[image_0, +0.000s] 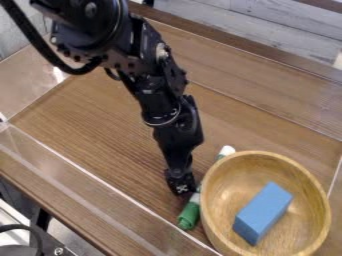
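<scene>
The black robot arm reaches down over the wooden table, its gripper (182, 182) low at the table beside a green marker (190, 213), which lies partly tucked against the left side of a wooden bowl (227, 240). A white piece (226, 152) shows behind the gripper, near the bowl's upper left. A blue block (262, 213) sits inside the bowl. The fingertips are dark and small; the gripper looks open, close to the marker.
The table (80, 130) is otherwise bare to the left and behind the arm. Its front edge runs diagonally at the lower left, with a cable and frame beyond. A pale wooden wall stands at the back.
</scene>
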